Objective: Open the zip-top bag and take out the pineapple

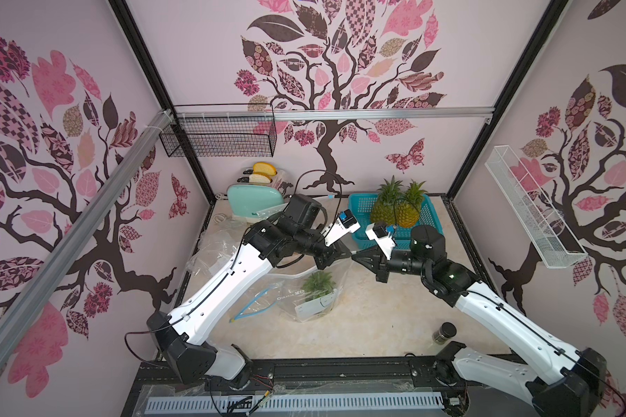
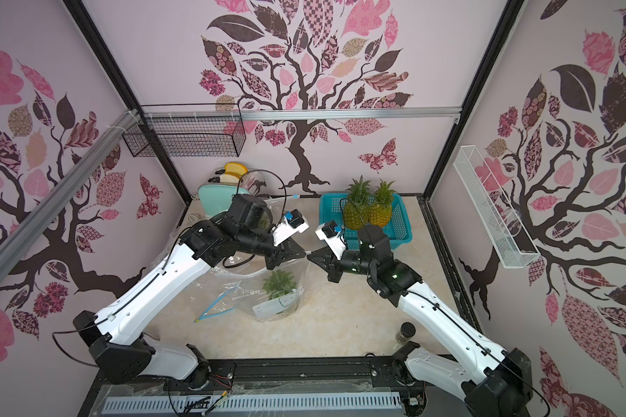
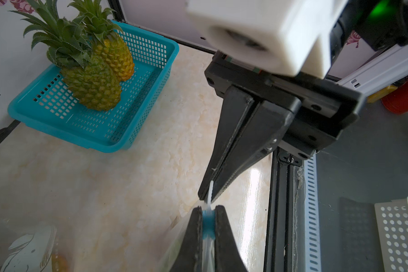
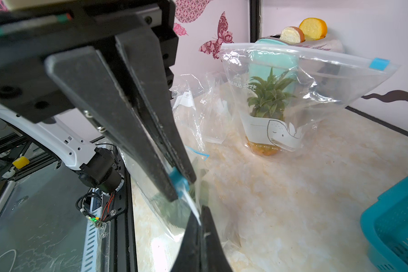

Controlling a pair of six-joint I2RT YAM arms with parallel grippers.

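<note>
A clear zip top bag (image 1: 306, 299) with a pineapple's green crown (image 2: 279, 283) inside hangs below my two grippers at the middle of the table. My left gripper is shut on the bag's blue slider and zip strip. My right gripper is also shut, its tips at the white zip strip just beside the left one; in the left wrist view the strip runs up to those tips, and whether it is pinched between them is hard to tell.
A blue basket (image 3: 122, 140) with pineapples stands back right. Another bagged pineapple (image 4: 272, 99) stands before a mint box at the back left, among loose bags. A dark jar (image 1: 443, 333) is at the front right. The front table is otherwise clear.
</note>
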